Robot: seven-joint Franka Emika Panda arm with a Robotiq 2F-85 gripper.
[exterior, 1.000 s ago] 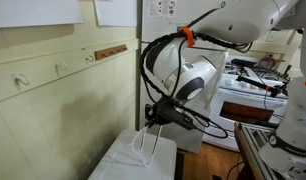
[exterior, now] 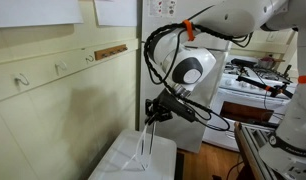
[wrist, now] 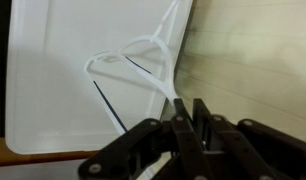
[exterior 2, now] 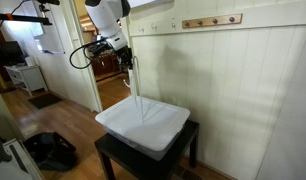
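Note:
A white hanger-like object (wrist: 167,72) with dark strips hangs down from my gripper. My fingers are closed on part of it, though the exact grip is hard to make out in the wrist view. In exterior view 1 the gripper (exterior: 151,117) is above the white lid, with the thin white hanger (exterior: 146,145) reaching down toward the lid. Exterior view 2 shows the hanger (exterior 2: 135,82) long and narrow below the gripper; whether its lower end touches the lid cannot be told.
The white-lidded bin (exterior 2: 163,125) sits on a dark table (exterior 2: 118,152) against the panelled wall. Several hooks (exterior: 61,68) line that wall, and a wooden hook rail (exterior: 110,52) is fixed farther along. A stove (exterior: 255,90) stands in the background.
The arm has risen slightly. The hanger looks narrower in exterior view 1 than before, as if turned, and stays in my gripper.

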